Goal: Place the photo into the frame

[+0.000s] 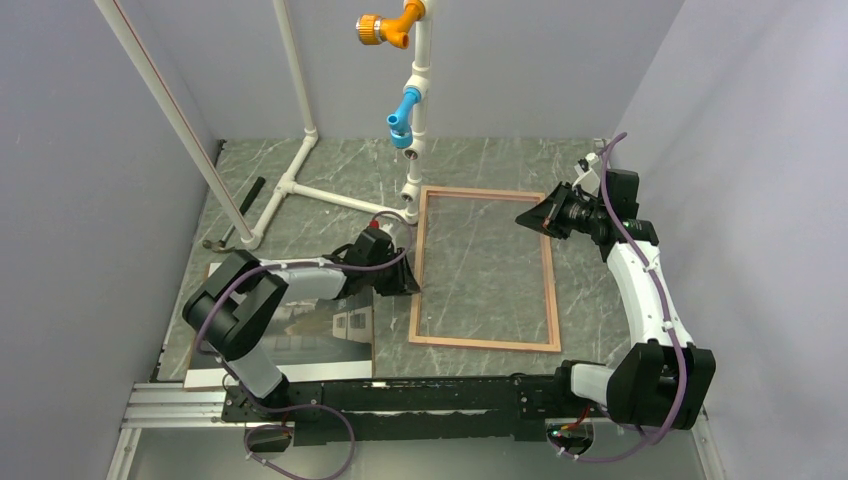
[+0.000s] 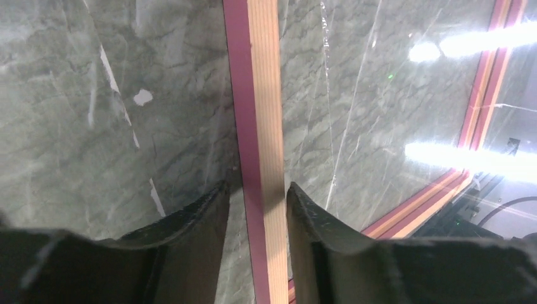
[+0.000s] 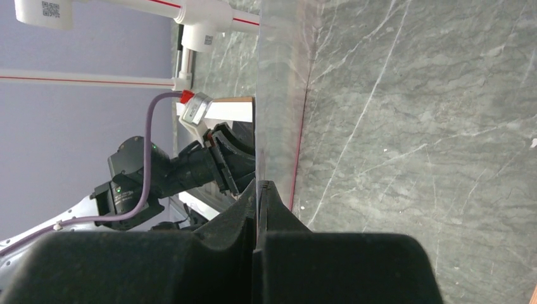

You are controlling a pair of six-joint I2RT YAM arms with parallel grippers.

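Observation:
The wooden photo frame [image 1: 489, 344] lies flat on the grey marbled surface. My left gripper straddles its left side bar [image 2: 266, 133], one finger on each side; a small gap shows at the left finger, so it stands open. My right gripper [image 1: 519, 222] is over the frame's upper right part. In the right wrist view its tips are shut on the edge of a thin clear sheet [image 3: 278, 101], which stands up from them. The photo [image 1: 330, 345], a dark picture with a white border, lies left of the frame, partly covered by my left arm.
A white pipe stand [image 1: 345, 201] with blue and orange fittings rises behind the frame's upper left corner. A black-handled tool [image 1: 252, 195] lies at the far left. Bare surface shows right of the frame and behind it.

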